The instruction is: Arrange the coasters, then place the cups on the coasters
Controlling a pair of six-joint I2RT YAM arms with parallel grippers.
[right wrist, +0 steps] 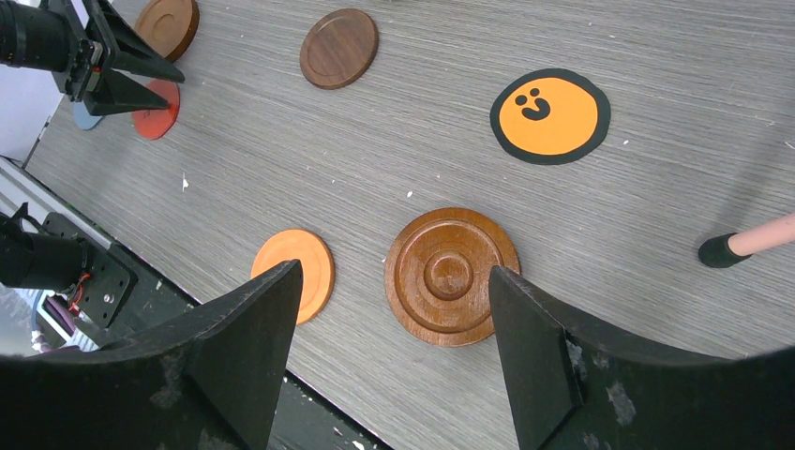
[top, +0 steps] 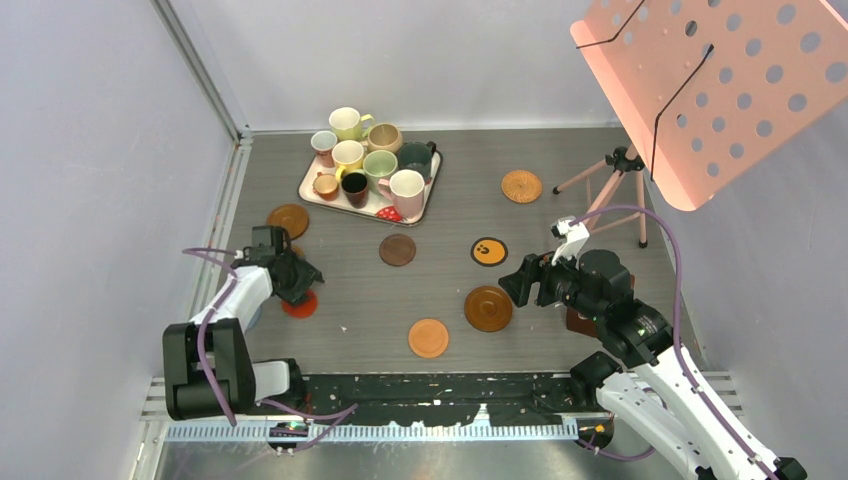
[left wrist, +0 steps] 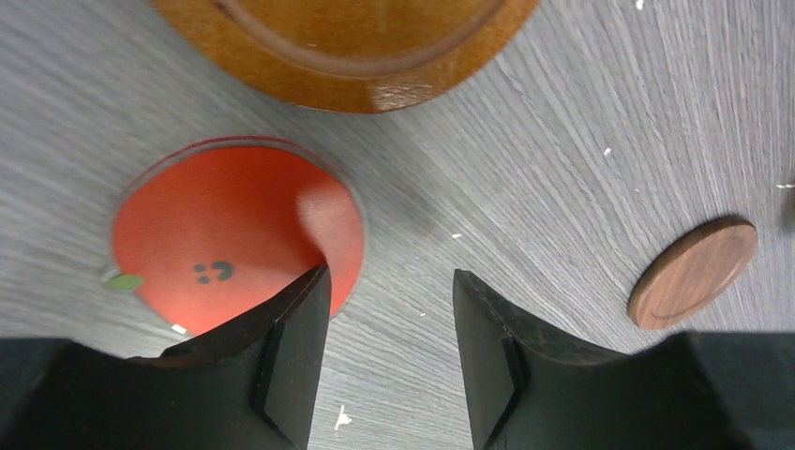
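Several cups and mugs crowd a tray (top: pixel 313 194) at the back, among them a pink mug (top: pixel 408 190), a green mug (top: pixel 381 168) and a dark cup (top: pixel 355 188). Which cup is to go by the coaster I cannot tell. Coasters lie spread over the table: a red one (left wrist: pixel 234 234), a dark brown one (top: pixel 397 250), an orange face one (top: pixel 489 251), a plain orange one (top: pixel 428 338) and a ridged brown one (right wrist: pixel 450 275). My left gripper stands open and empty above the table by the red coaster. Open too is my right gripper, nothing between its fingers, near the ridged brown coaster.
A pink tripod (top: pixel 608 190) stands at the right, below a perforated pink panel (top: pixel 720 90). A woven coaster (top: pixel 521 186) lies at the back right and a brown one (top: pixel 290 219) at the left. Tabletop (top: pixel 350 300) strewn with coasters separates the two arms.
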